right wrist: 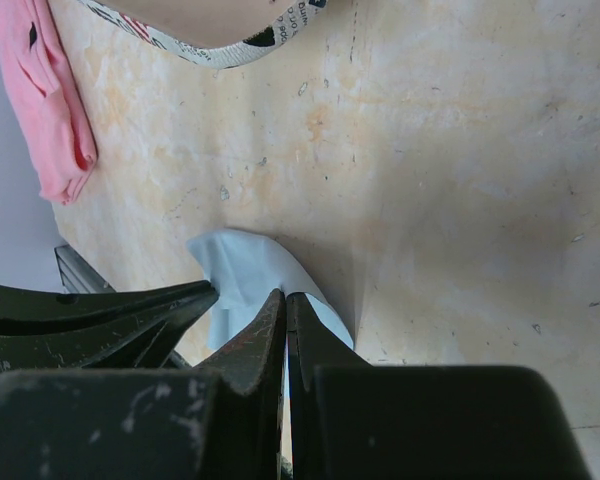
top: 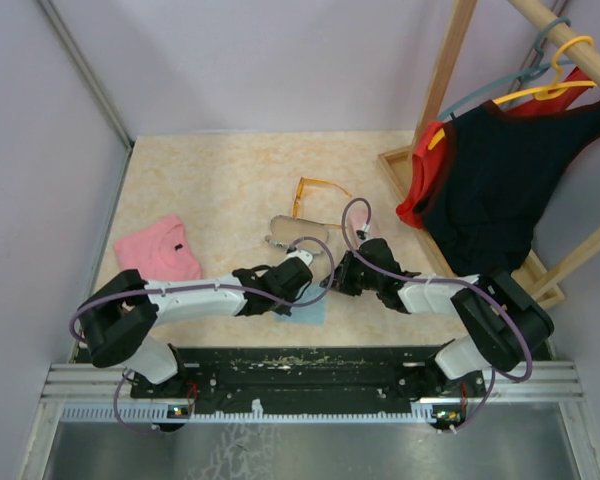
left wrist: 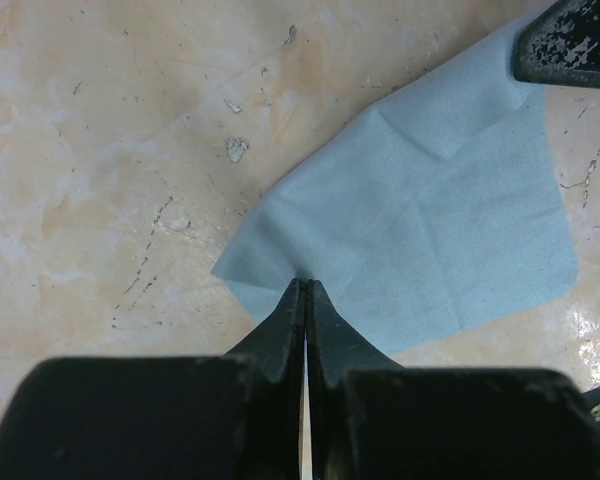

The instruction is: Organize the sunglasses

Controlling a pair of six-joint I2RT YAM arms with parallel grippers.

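A light blue cloth (top: pixel 305 312) lies on the table beneath both grippers. My left gripper is shut, its tips at a corner of the cloth (left wrist: pixel 430 230); whether fabric is between them is unclear. My right gripper is shut at the raised, folded edge of the cloth (right wrist: pixel 250 260), with no clear sign of a grip. Orange-framed sunglasses (top: pixel 300 190) lie behind a tan case (top: pixel 295 230) at the back middle. In the right wrist view the case (right wrist: pixel 210 25) shows at the top.
A folded pink cloth (top: pixel 155 250) lies at left, and a pale pink item (top: pixel 362 218) right of the case. A wooden rack (top: pixel 450 50) with hanging garments stands at right. The table's back left is clear.
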